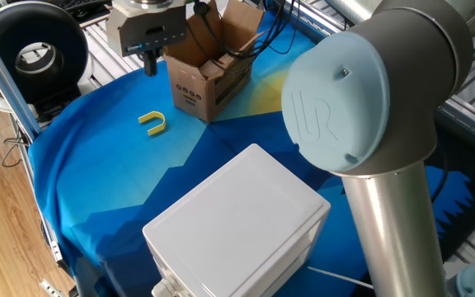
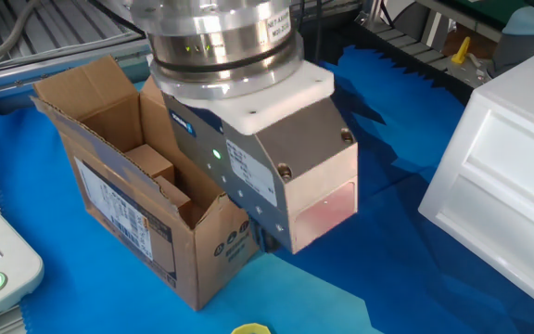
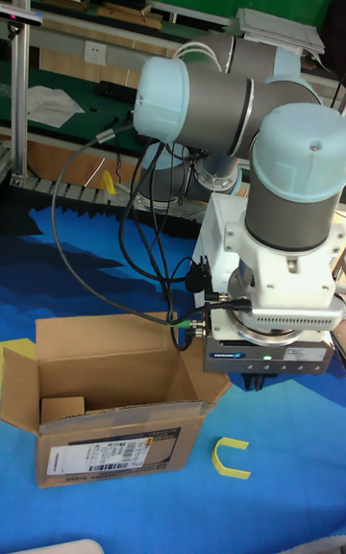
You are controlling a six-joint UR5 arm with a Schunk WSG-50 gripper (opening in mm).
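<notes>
A yellow U-shaped piece (image 1: 162,124) lies on the blue cloth, apart from the gripper; in exterior view 3 the same yellow piece (image 3: 233,471) rests right of the cardboard box. Only its top edge (image 2: 251,328) enters exterior view 2, at the bottom. My gripper (image 1: 151,64) hangs above the cloth, left of the open cardboard box (image 1: 195,97) in exterior view 1. Its dark fingers (image 3: 256,382) look short and close together, and whether they are apart cannot be told. Nothing visible hangs from them. The gripper body hides most of the fingers in exterior view 2.
Inside the cardboard box (image 2: 202,269) sit smaller brown cardboard pieces, and its flaps stand up. A large white box (image 1: 237,223) occupies the front of the cloth. Loose cables (image 3: 154,246) droop beside the arm. Open cloth surrounds the yellow piece.
</notes>
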